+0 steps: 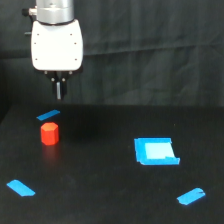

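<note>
A red block point(50, 133) stands on the black table at the left. To the right lies a white square outlined in blue tape point(155, 151), with nothing on it. My gripper point(58, 97) hangs below the white arm head point(57, 47), above and slightly behind the block, clear of it. Its dark fingers are too small and dim against the backdrop to show how they stand. Nothing visible hangs from it.
Blue tape strips lie flat at the back left point(48, 115), front left point(20, 188) and front right point(191, 196). A dark curtain point(150, 60) hangs behind the table. The table's middle is bare.
</note>
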